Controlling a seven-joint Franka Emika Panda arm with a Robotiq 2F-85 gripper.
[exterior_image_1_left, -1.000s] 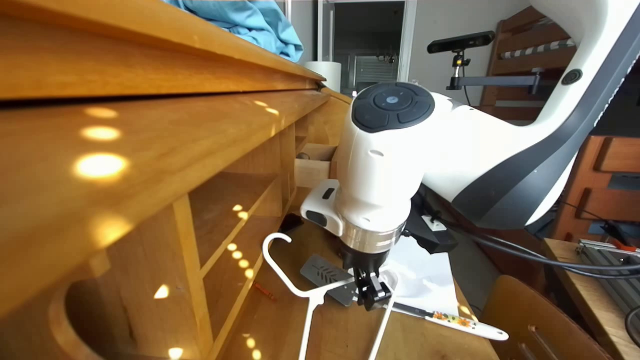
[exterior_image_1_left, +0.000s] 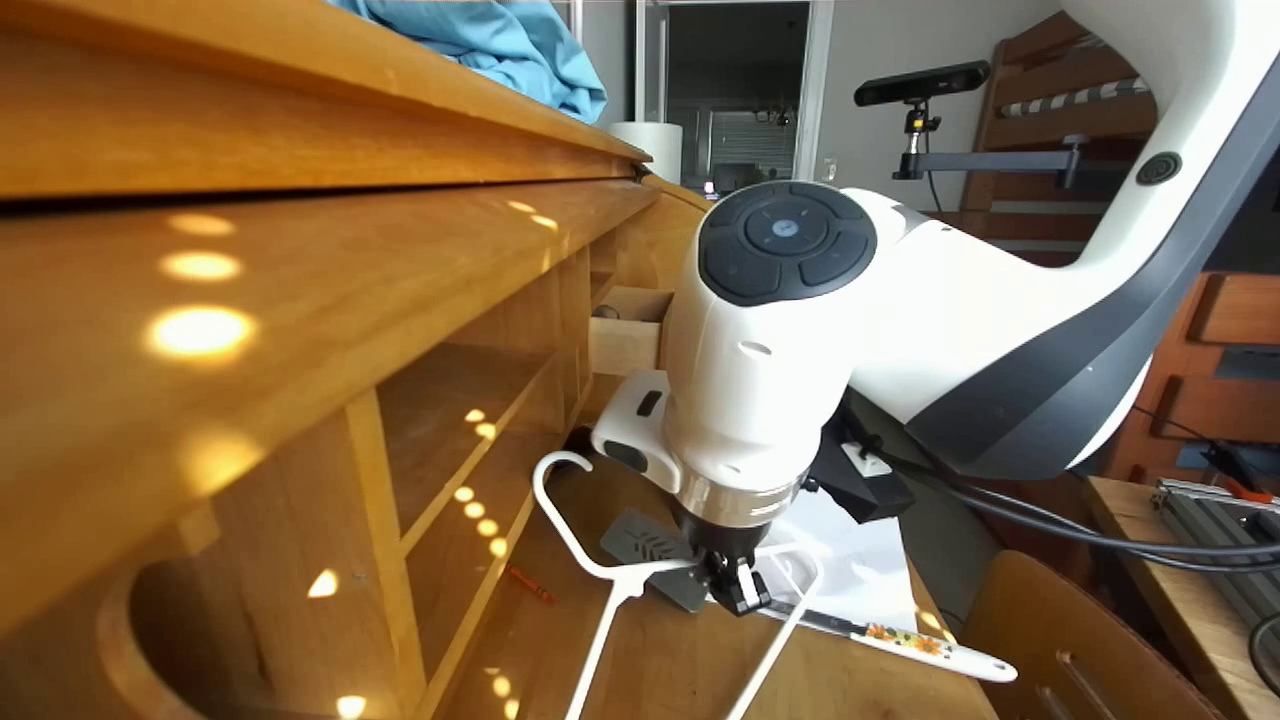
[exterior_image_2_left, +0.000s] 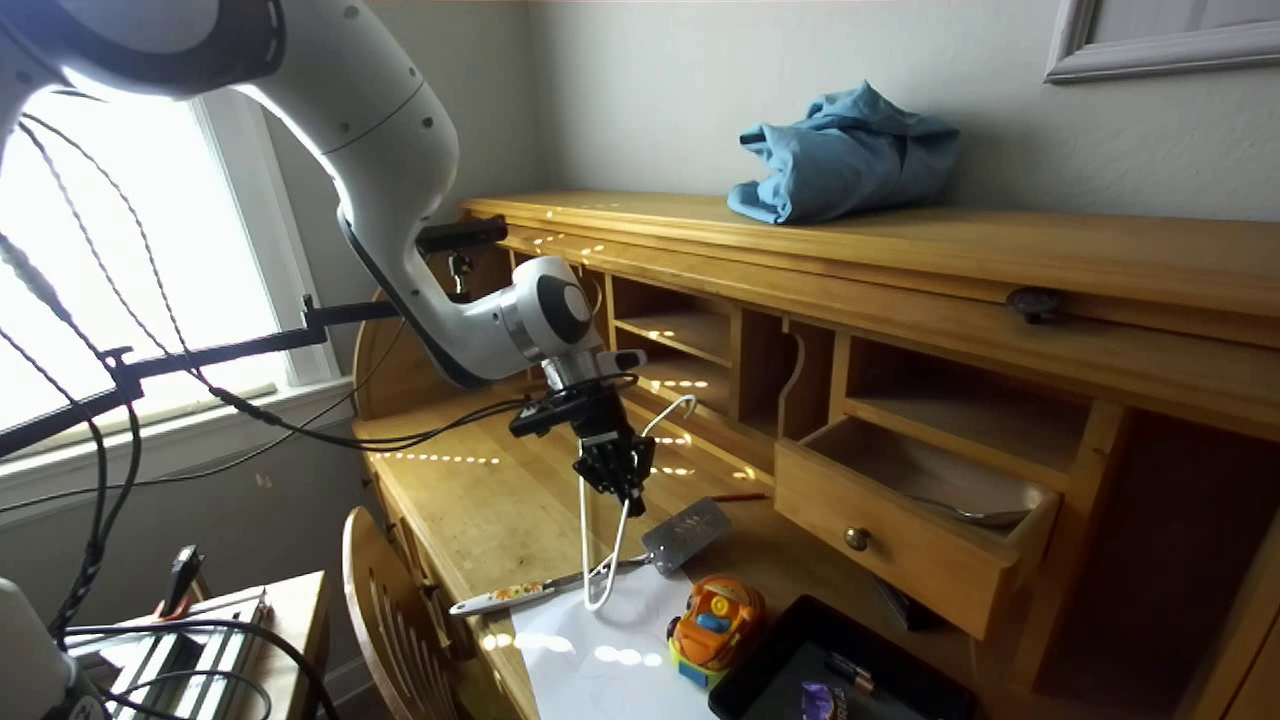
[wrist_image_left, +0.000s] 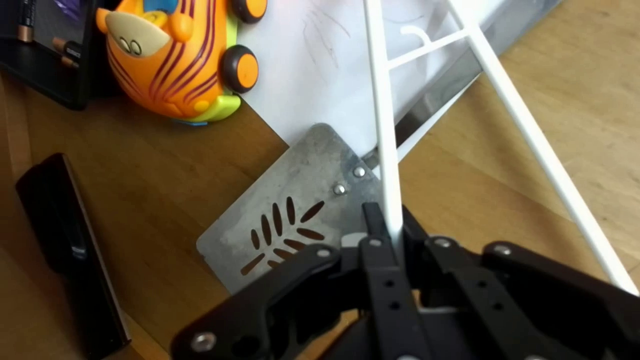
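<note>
A white plastic hanger (exterior_image_1_left: 624, 588) is held above the desk, its hook standing out toward the shelves. My gripper is shut on one bar of this hanger (wrist_image_left: 384, 114), which runs between the black fingers in the wrist view. In exterior view 2, the gripper (exterior_image_2_left: 621, 480) is over the desk with the hanger's (exterior_image_2_left: 596, 576) loop hanging down. Beneath lies a spatula with a slotted metal blade (wrist_image_left: 294, 204); its flowered white handle (exterior_image_1_left: 924, 646) points away from the shelves. Part of the gripped bar is hidden by the fingers.
White paper (exterior_image_2_left: 600, 660), an orange toy car (exterior_image_2_left: 717, 624) and a black tray (exterior_image_2_left: 798, 654) occupy the desk near the open drawer (exterior_image_2_left: 888, 528). A blue cloth (exterior_image_2_left: 846, 156) rests on the top shelf. Bare desk lies toward the window.
My gripper and the hanger have risen slightly. The hanger has tilted a little, and its lower part has swung leftward in exterior view 1. The spatula and paper have not moved.
</note>
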